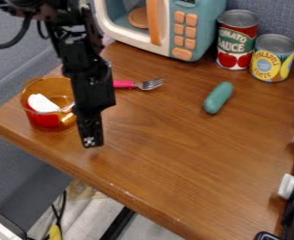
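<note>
The black gripper (91,136) hangs pointing down at the left of the wooden table, just right of an orange-red pot (46,118) with a white object (41,103) in it. Whether its fingers are open or shut is unclear. A pink-handled fork (144,85) lies behind the arm. A green cylindrical object (218,97) lies on the right of the table.
A teal toy microwave (187,33) stands at the back, with a tomato can (236,42) and a yellow can (273,61) to its right. A dark appliance with white knobs (293,197) lines the right edge. The table's centre and front are clear.
</note>
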